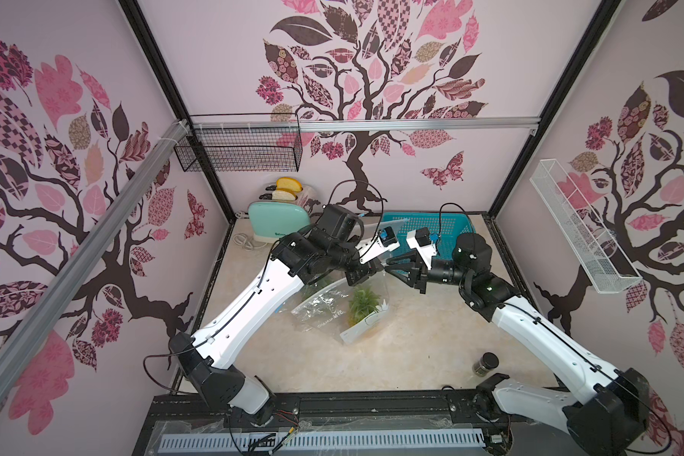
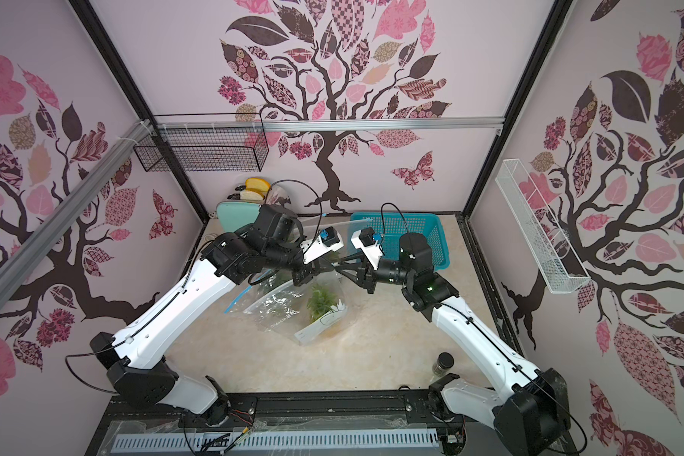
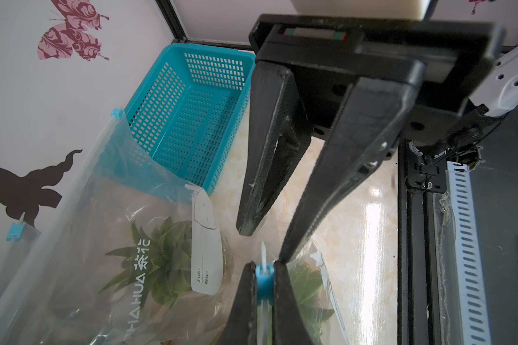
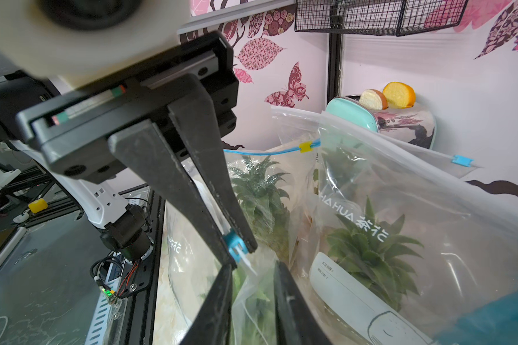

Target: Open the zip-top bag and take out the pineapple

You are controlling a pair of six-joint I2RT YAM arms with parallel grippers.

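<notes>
Clear zip bags (image 4: 356,172) stand on the table with green pineapple crowns (image 4: 368,258) inside. In the left wrist view my left gripper is shut on a light-blue zip slider at the bag's top. My right gripper is just above that slider, its fingers part open and pointing down at it. In the right wrist view the left gripper's fingers hold the slider close in front of the right fingers. The lower parts of the pineapples are mostly hidden by film and arms.
A teal basket (image 3: 155,115) is at the back right. A mint toaster (image 1: 273,220) with toy bread stands back left. A small dark jar (image 1: 485,363) is near the front right. The table's front and right are mostly clear.
</notes>
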